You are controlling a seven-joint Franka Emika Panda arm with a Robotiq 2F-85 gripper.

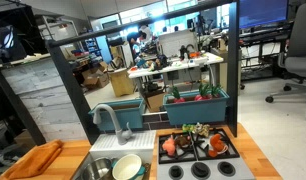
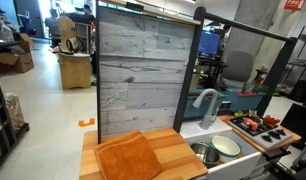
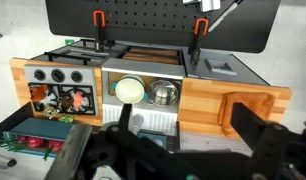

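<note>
My gripper shows at the bottom of the wrist view, its two dark fingers spread apart with nothing visible between them. It is high above a toy kitchen counter. In the sink rest a pale bowl and a metal pot, side by side. An orange towel is spread on the wooden counter on one side of the sink. On the opposite side, red and orange items sit on the stove. Neither exterior view shows the gripper clearly.
A grey faucet rises behind the sink. Beyond the stove stands a teal planter with red and green things in it. A tall wood-plank panel and dark frame bars close in the back. Bare wood shows beside the towel.
</note>
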